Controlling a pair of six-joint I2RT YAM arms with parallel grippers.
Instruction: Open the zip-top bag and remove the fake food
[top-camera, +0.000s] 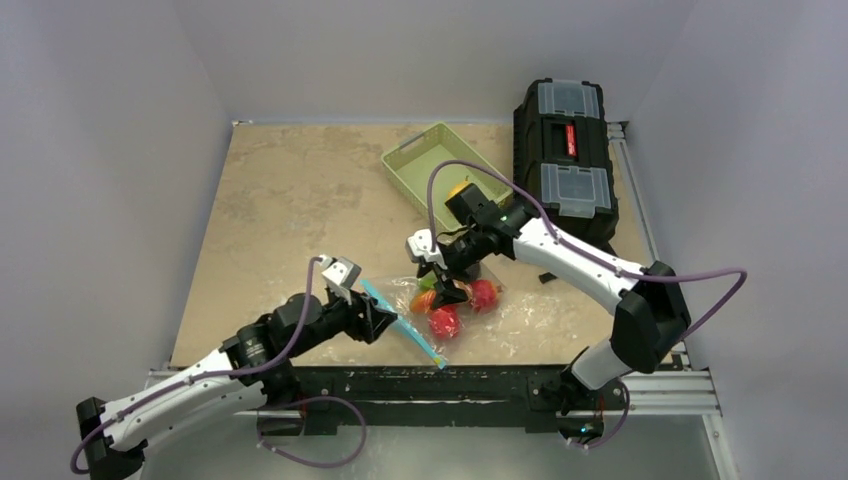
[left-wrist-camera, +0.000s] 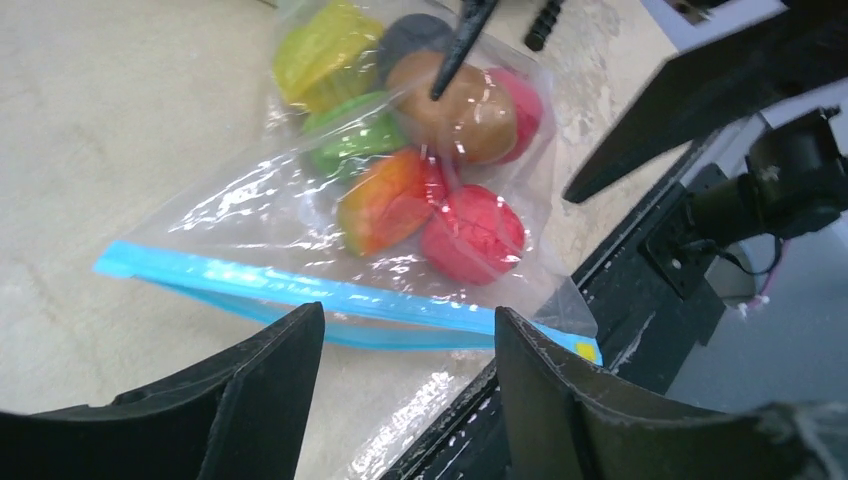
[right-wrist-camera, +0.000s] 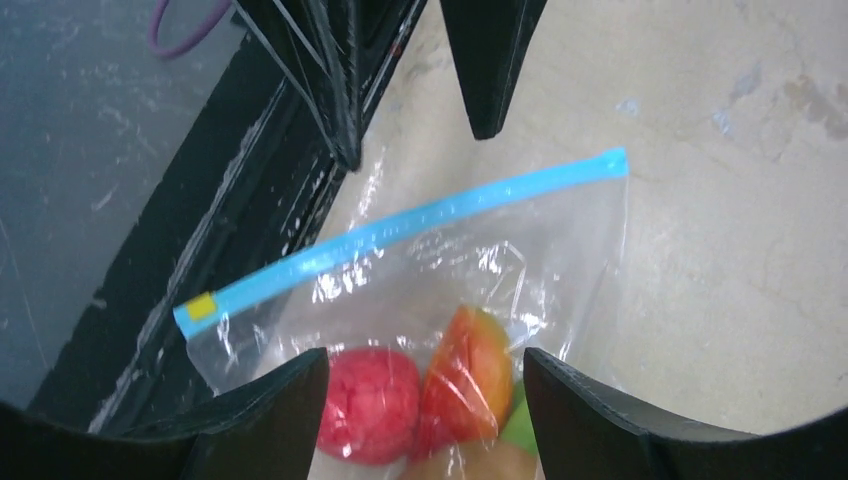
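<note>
The clear zip top bag (left-wrist-camera: 230, 215) lies near the table's front edge with its blue zip strip (right-wrist-camera: 410, 225) toward my left arm. Two blue bands with a gap between them show along its mouth in the left wrist view, and a yellow tab sits at the front end. Inside are a red piece (left-wrist-camera: 473, 235), an orange-red piece (left-wrist-camera: 385, 205), a green piece (left-wrist-camera: 352, 135), a yellow piece (left-wrist-camera: 325, 60) and a brown piece (left-wrist-camera: 450, 110). Beside the strip, my left gripper has parted, empty fingers. My right gripper is open above the food.
A green basket (top-camera: 402, 185) stands behind the bag, a yellow fruit (top-camera: 458, 188) in it partly hidden by my right arm. The black toolbox (top-camera: 565, 150) occupies the back right. Bare table (top-camera: 290, 200) stretches across the left.
</note>
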